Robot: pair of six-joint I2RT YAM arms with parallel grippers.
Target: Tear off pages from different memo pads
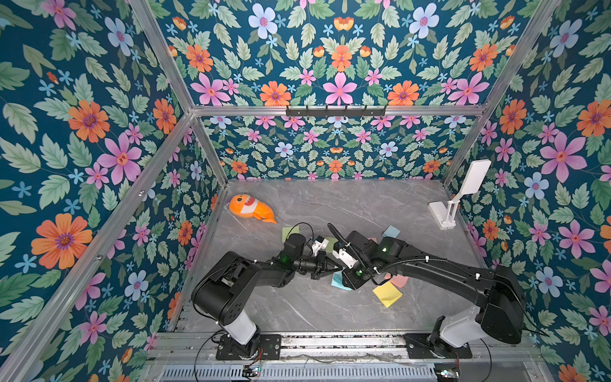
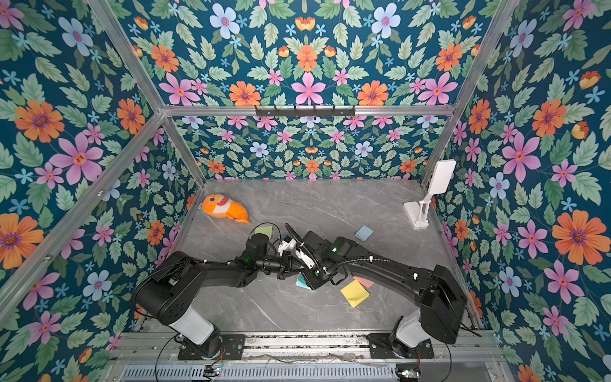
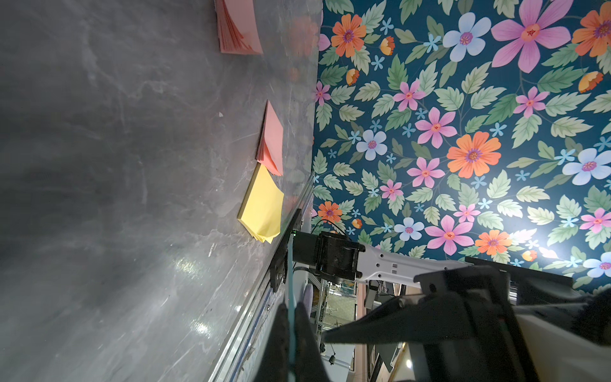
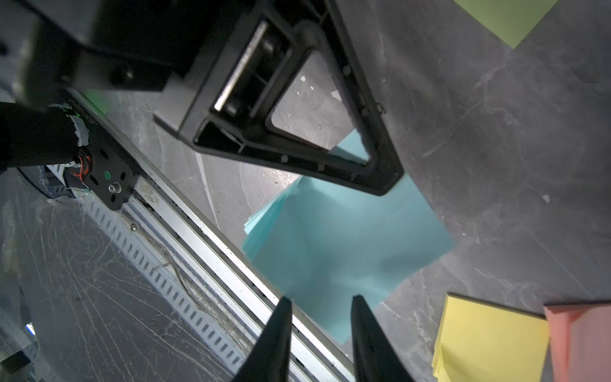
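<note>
In the left wrist view my left gripper is shut, a thin blue paper edge [image 3: 291, 273] standing between its fingers. The right wrist view shows the blue memo paper [image 4: 356, 235] spread under a finger of the left gripper, several leaves fanned at its left side. Whether the pinched part is one leaf or the pad cannot be told. My right gripper is part open, its fingertips apart in front of the blue paper's lower corner. A yellow pad [image 4: 490, 337] and a pink pad [image 4: 588, 343] lie nearby.
Green paper [image 1: 291, 234] and a grey-blue pad [image 1: 390, 231] lie farther back. An orange plush toy [image 1: 251, 208] rests at the back left, and a white lamp [image 1: 445, 215] stands at the back right. Both arms meet closely at the table's middle.
</note>
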